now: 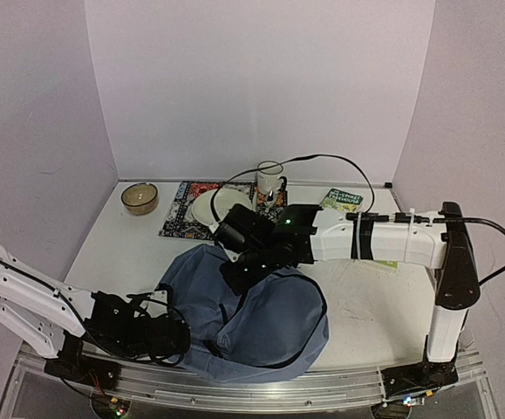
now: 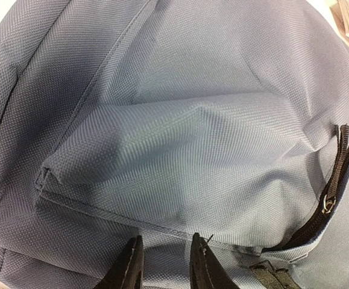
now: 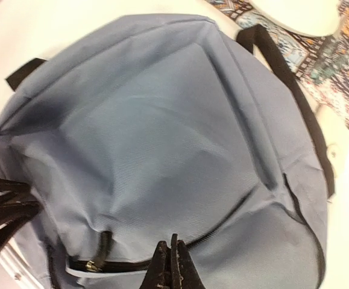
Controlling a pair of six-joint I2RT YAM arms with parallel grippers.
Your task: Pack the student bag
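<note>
The blue-grey bag (image 1: 265, 323) lies at the front of the table and fills much of both wrist views. In the left wrist view a dark zip pull (image 2: 341, 150) with a brass-coloured slider hangs at the right; the right wrist view shows this zip pull (image 3: 103, 245) at the lower left. My left gripper is open above the cloth at the bag's left side, with no object between its fingers. Over the bag, my right gripper is shut, its tips together and apart from the zip pull. Whether the zip is open is unclear.
A patterned mat (image 1: 178, 218) behind the bag carries a white plate (image 1: 207, 208) and a mug (image 1: 270, 181). Back left stands an amber bowl (image 1: 139, 198). A green book (image 1: 344, 200) lies back right, partly behind my right arm. Bare table shows at front right.
</note>
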